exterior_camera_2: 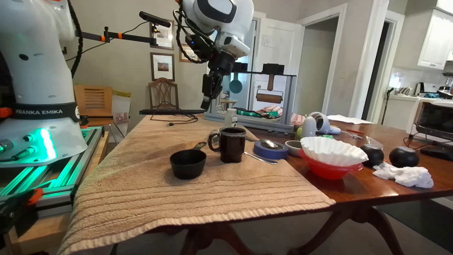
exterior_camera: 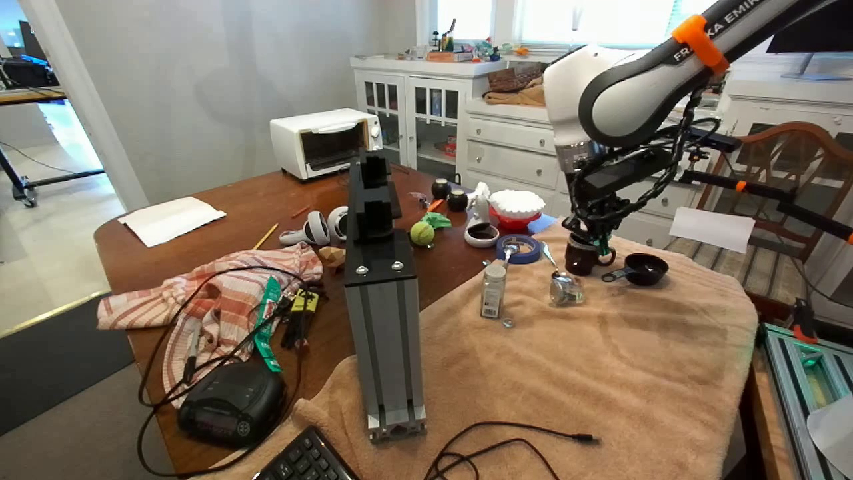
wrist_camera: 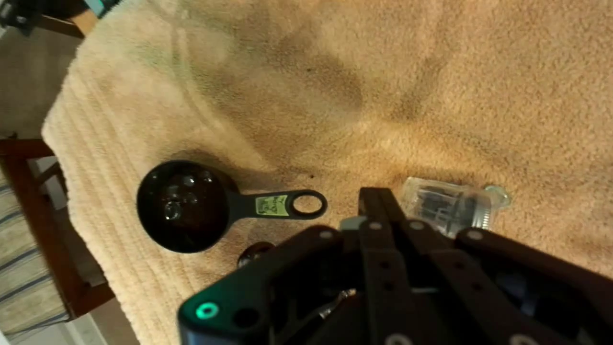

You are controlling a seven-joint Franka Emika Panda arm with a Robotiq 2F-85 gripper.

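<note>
My gripper (exterior_camera: 600, 240) is shut, with nothing visible between its fingertips in the wrist view. It hangs above the towel, near the dark mug (exterior_camera_2: 233, 146) in exterior view 1. A small clear jar (wrist_camera: 439, 205) lies on its side on the towel, to the right of the fingers (wrist_camera: 368, 201). Left of them rests a black measuring cup (wrist_camera: 187, 207), its handle pointing toward the gripper. Beside the fingers a small pale teal piece (wrist_camera: 351, 223) shows; what it is, I cannot tell. My gripper hides most of the mug in the wrist view.
A white-capped bottle (exterior_camera: 493, 292) stands upright near the jar. Blue tape (exterior_camera_2: 270, 151) and a red bowl (exterior_camera_2: 329, 168) with paper filters sit by the towel's edge. A tall metal rack (exterior_camera: 386, 344) rises from the table. The towel's front (exterior_camera: 640, 376) is largely clear.
</note>
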